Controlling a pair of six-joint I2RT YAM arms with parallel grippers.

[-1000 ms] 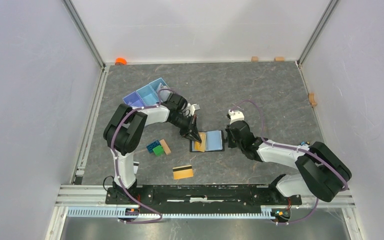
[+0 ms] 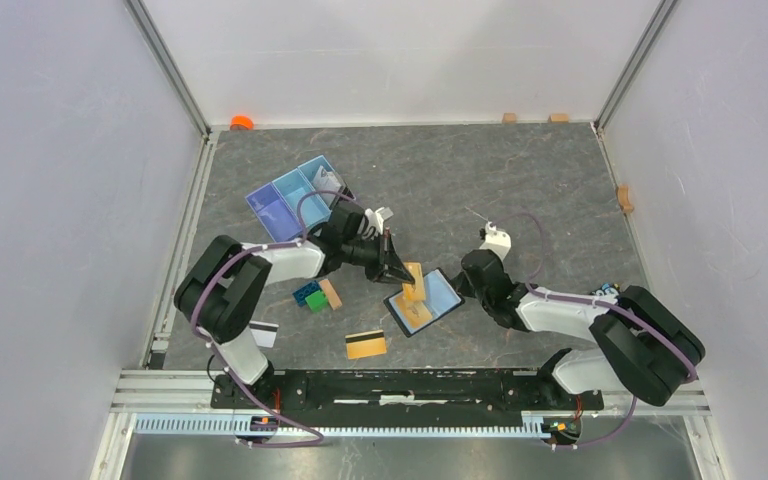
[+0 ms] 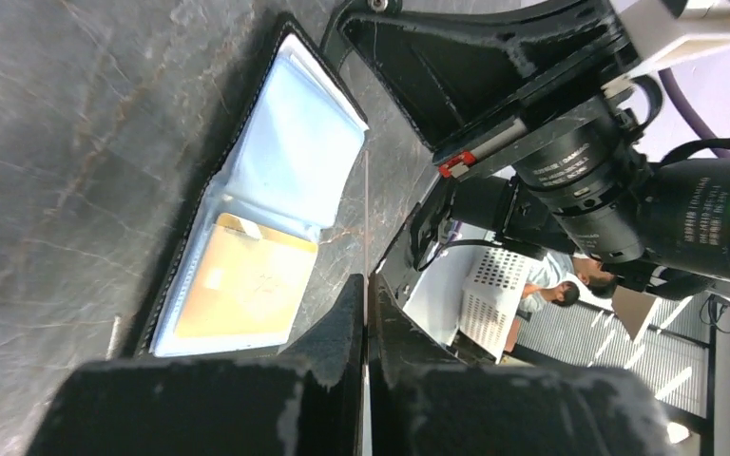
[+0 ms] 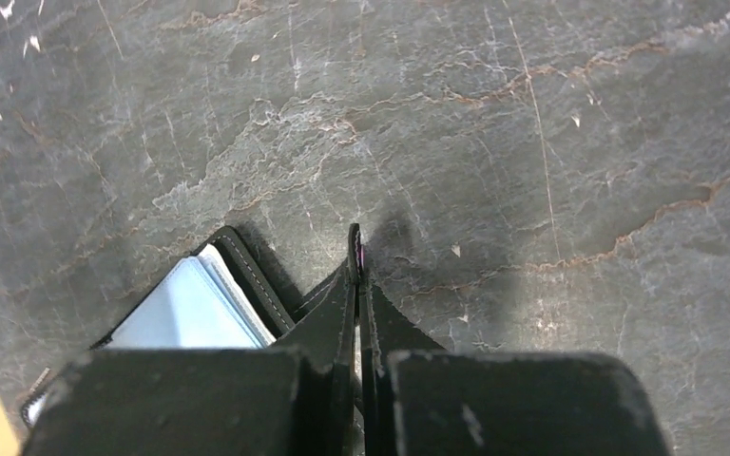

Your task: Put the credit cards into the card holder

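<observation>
The card holder (image 2: 440, 293), black-edged with pale blue sleeves, lies open and askew on the table. In the left wrist view, a yellow card (image 3: 247, 280) lies in its lower sleeve. My left gripper (image 2: 409, 280) is shut on another yellow card (image 2: 416, 272), upright above the holder; from the left wrist this card appears edge-on as a thin line. Beside the holder's right corner, my right gripper is shut, with the holder's black strap between its fingers. A third yellow card (image 2: 365, 345), with a black stripe, lies flat at the front.
Small blocks, including a green block (image 2: 317, 300), sit left of the holder. A blue compartment tray (image 2: 280, 203) stands at the back left. Near the left front lies a white card (image 2: 263, 333). The back and right of the table are largely bare.
The holder has turned from square to slanted, its right end nearer the back. The left gripper has moved slightly right with its card, which now stands clear of the holder. The right wrist has swung right.
</observation>
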